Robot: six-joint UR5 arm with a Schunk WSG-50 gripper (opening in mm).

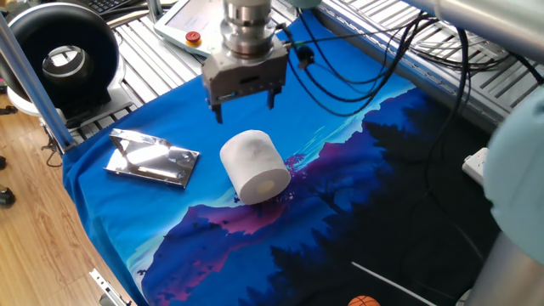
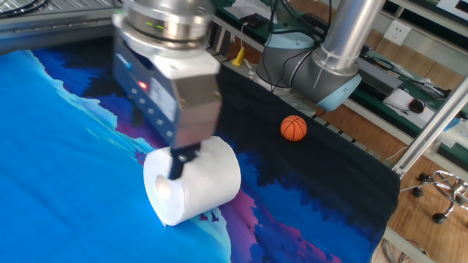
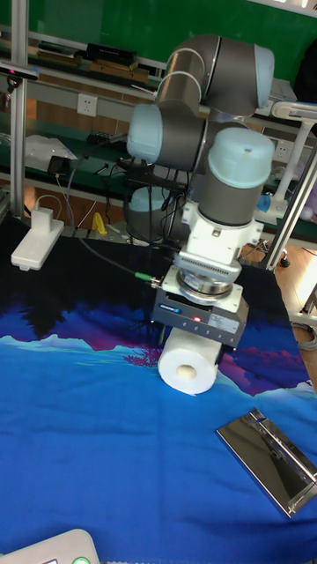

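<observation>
A white paper roll lies on its side on the printed cloth, the core at its end showing in all three views. My gripper stands above and behind it in exterior view 1, its two fingers wide apart with nothing between them. A finger overlaps the roll in exterior view 2, though no touch can be made out. In exterior view 3 the gripper's body is over the roll and its fingertips are mostly hidden. To one side lies a shiny metal holder with a raised plate.
A small orange basketball rests on the dark part of the cloth. Near it lies a thin pale rod. Cables hang beside the arm. A control pendant with a red button sits at the back. Blue cloth left of the roll has the shiny metal holder on it.
</observation>
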